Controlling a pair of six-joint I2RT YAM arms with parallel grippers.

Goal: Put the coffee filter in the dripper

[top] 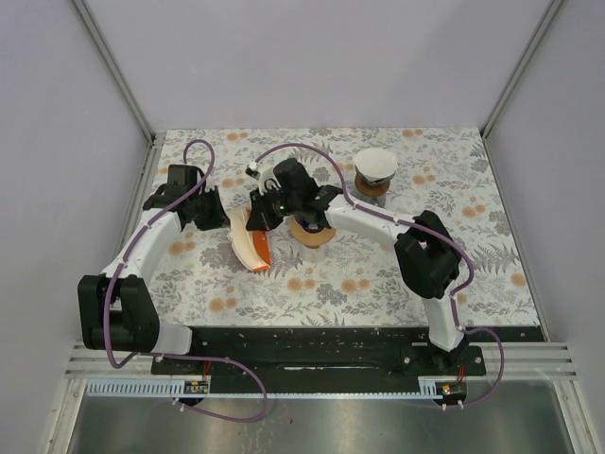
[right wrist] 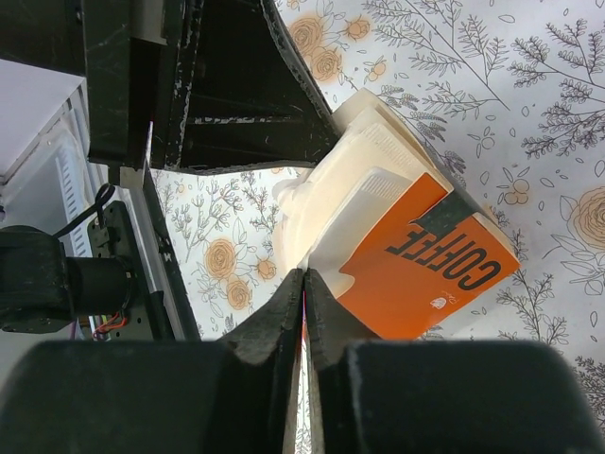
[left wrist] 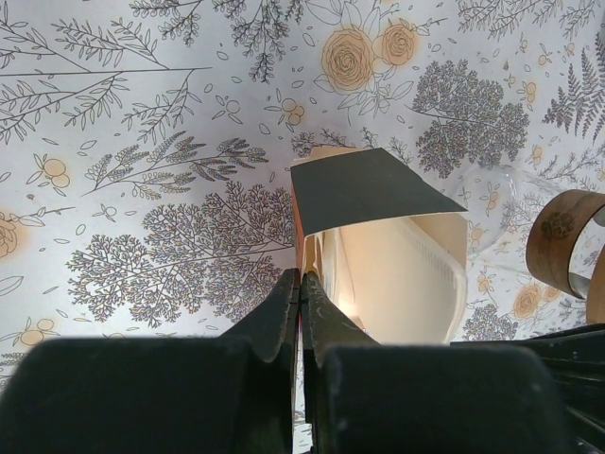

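Note:
An orange and cream coffee filter pack (top: 250,241), labelled COFFEE in the right wrist view (right wrist: 435,270), is held up between my two grippers. My left gripper is shut at its dark-flapped edge. My right gripper has its fingertips close together at the cream filters beside the orange cover; whether paper is between them is hard to tell. In the left wrist view the pack gapes, showing cream paper (left wrist: 388,274) inside. A wooden collar (left wrist: 558,236) shows at that view's right edge.
A white round object (top: 376,163) on a wooden-collared glass stands at the back right. A wooden piece (top: 315,238) lies in front of my right arm. The right and front of the patterned table are otherwise clear.

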